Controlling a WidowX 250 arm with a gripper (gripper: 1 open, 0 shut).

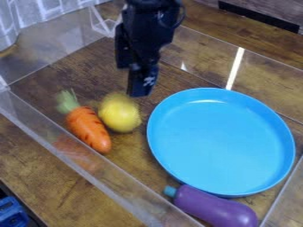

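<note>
My dark gripper (137, 73) hangs in the upper middle, blurred, its fingers apart above a yellow lemon (120, 113). The lemon is blurred and sits just right of an orange carrot (88, 126) with green leaves, left of a blue plate (219, 142). Nothing shows between the fingers.
A purple eggplant (213, 206) lies at the bottom right, below the plate. Clear plastic walls border the wooden surface (48, 78) along the left, front and back. Wood at the upper left is bare.
</note>
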